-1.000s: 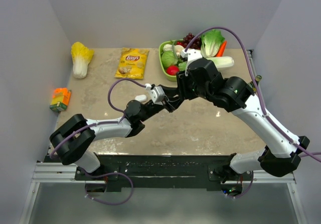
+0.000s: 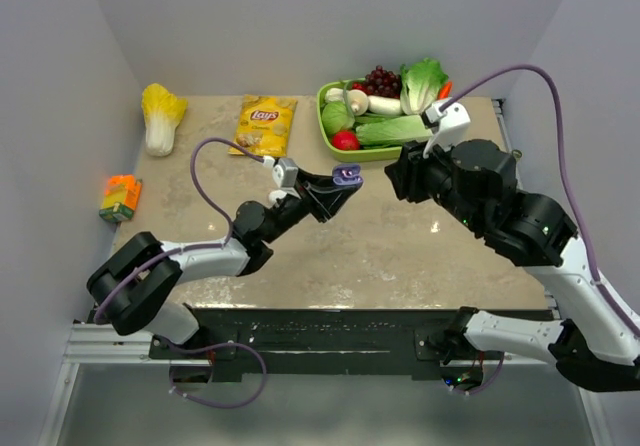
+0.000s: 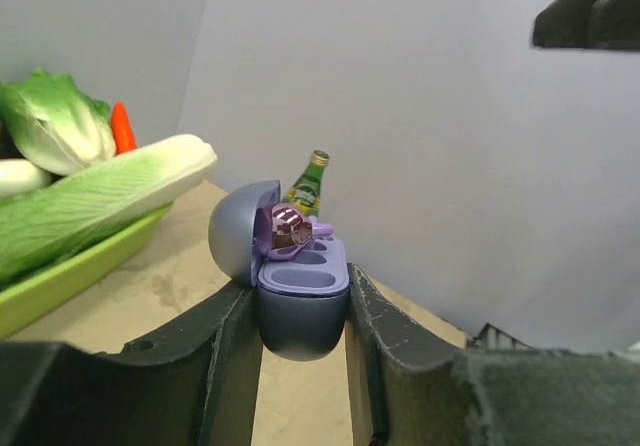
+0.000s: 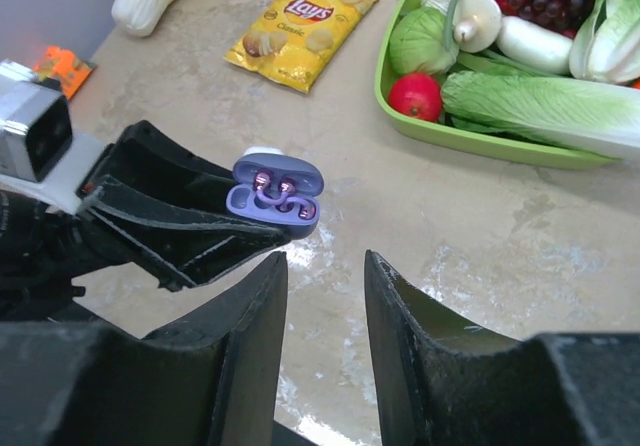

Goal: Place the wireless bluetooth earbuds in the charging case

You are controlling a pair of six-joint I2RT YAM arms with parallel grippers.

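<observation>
The small blue-lilac charging case (image 2: 347, 174) is held up with its lid open by my left gripper (image 2: 330, 192), whose fingers grip its sides. In the left wrist view the case (image 3: 302, 316) shows purple earbud pieces inside, beside its lid. The right wrist view shows the earbuds (image 4: 285, 196) sitting in the case; how fully they are seated I cannot tell. My right gripper (image 2: 400, 176) hangs to the right of the case, apart from it, its fingertips (image 4: 380, 276) apart with nothing seen between them.
A green basket of vegetables (image 2: 330, 136) stands at the back, with a chips bag (image 2: 262, 124) left of it. Cabbage (image 2: 160, 126) and an orange box (image 2: 120, 196) lie at the left. The front middle of the table is clear.
My right gripper has pulled away from the case to the right. My left gripper, with the case, has moved slightly left.
</observation>
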